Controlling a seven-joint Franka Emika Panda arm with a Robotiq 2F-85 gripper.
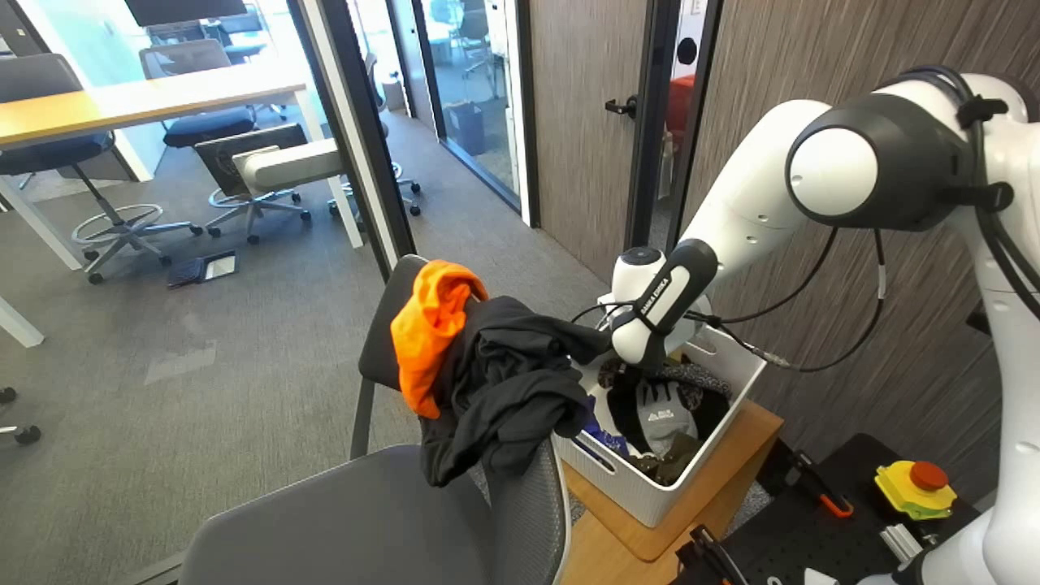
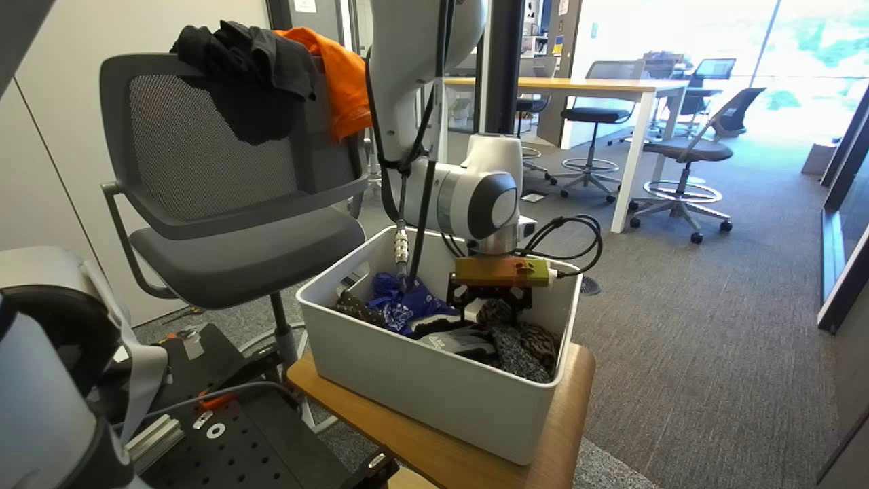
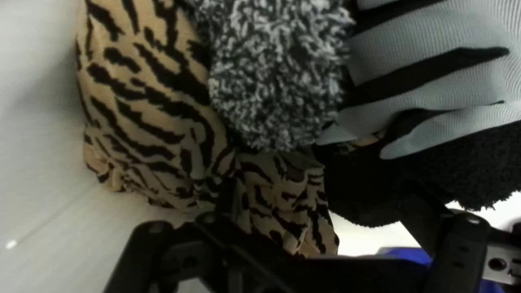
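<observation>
My gripper (image 2: 489, 310) points down inside the white bin (image 2: 423, 407), its fingers apart. The wrist view has its dark fingers at the bottom, either side of a tiger-striped cloth (image 3: 288, 200); whether they touch it I cannot tell. More striped cloth (image 3: 151, 107) lies against the bin wall. Beside it are a fuzzy grey item (image 3: 278, 73) and a grey glove (image 3: 430, 68) with black between its fingers. A blue patterned cloth (image 2: 403, 305) sits at the bin's other side. Black clothing (image 1: 517, 370) and an orange garment (image 1: 429, 331) hang over the chair back.
The bin stands on a wooden surface (image 1: 609, 531) close to the grey chair (image 1: 361, 522). A black perforated board (image 2: 261, 444) with tools and a red-topped yellow button (image 1: 921, 483) lie near the arm's base. Bin walls surround the gripper.
</observation>
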